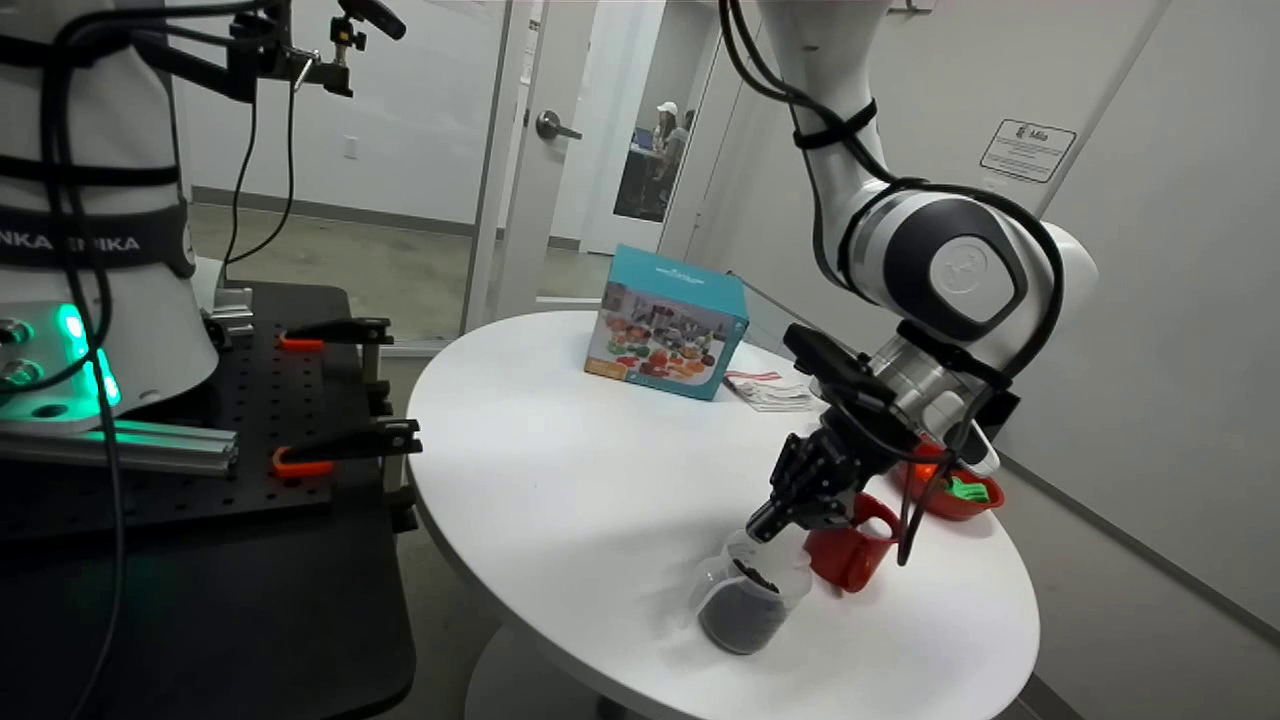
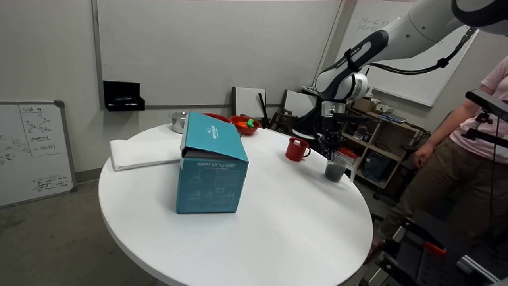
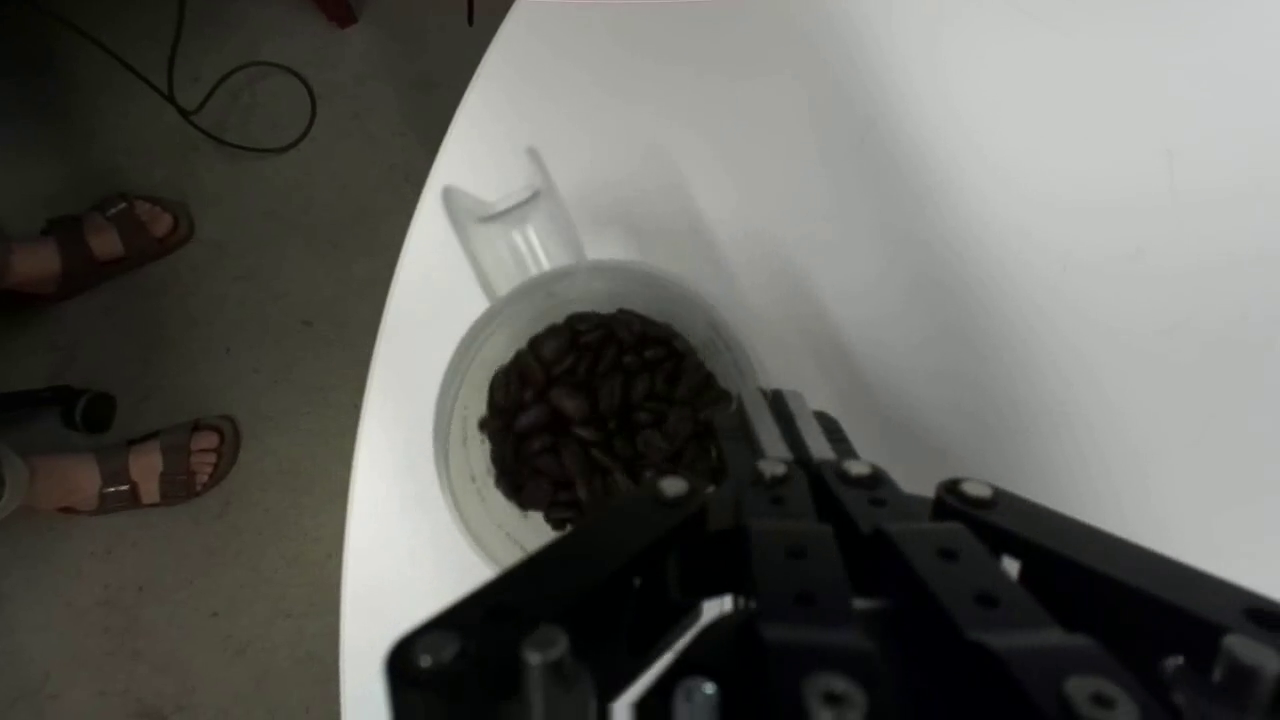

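A clear plastic measuring cup (image 3: 475, 396) holds dark coffee beans (image 3: 588, 414) and stands near the round table's edge. Its handle (image 3: 516, 234) points away from my fingers in the wrist view. My gripper is shut, with its fingertips together at the cup's rim, opposite the beans' left side. Whether the thin wall lies between the fingers is too unclear to tell. From the side, the gripper (image 1: 758, 528) reaches down to the top of the cup (image 1: 750, 606). A red mug (image 1: 849, 554) stands close beside the cup, with something white inside.
A teal box (image 1: 666, 322) and a folded cloth (image 2: 143, 153) are on the table. Red bowls with toy food (image 2: 245, 124) and a metal pot (image 2: 178, 121) stand farther off. Much of the white table (image 2: 295, 228) is bare.
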